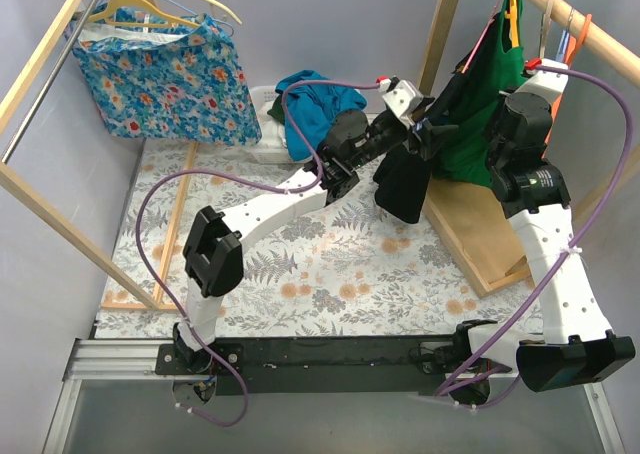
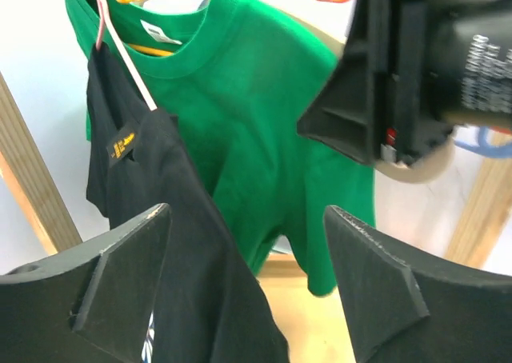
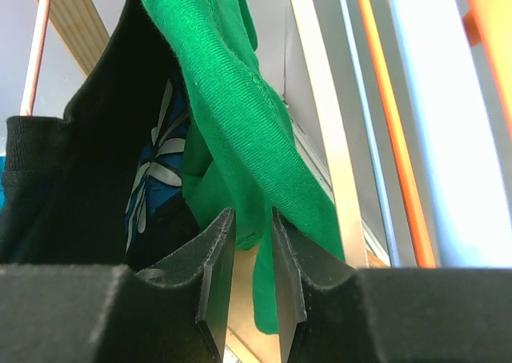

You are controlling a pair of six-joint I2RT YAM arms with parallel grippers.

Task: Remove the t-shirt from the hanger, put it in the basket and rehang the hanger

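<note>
The green t-shirt (image 2: 264, 107) hangs on a yellow hanger (image 2: 152, 49) in the left wrist view, its lower part draping freely. Beside it a black garment (image 2: 168, 235) with a yellow-lettered patch hangs from a pink hanger (image 2: 132, 67). My left gripper is open, facing both, the black cloth spanning its view; from above, the left gripper (image 1: 432, 134) is close to the clothes. My right gripper has its fingers nearly together in front of green cloth (image 3: 248, 115); the wooden board shows through the narrow gap, and no cloth is clearly pinched.
Bare hangers in white, blue and orange (image 3: 392, 123) crowd the right gripper's right side. A wooden rail (image 1: 590, 39) runs above. Teal cloth (image 1: 325, 114) lies in a white bin at the back; a blue floral garment (image 1: 165, 84) hangs far left. The patterned floor is clear.
</note>
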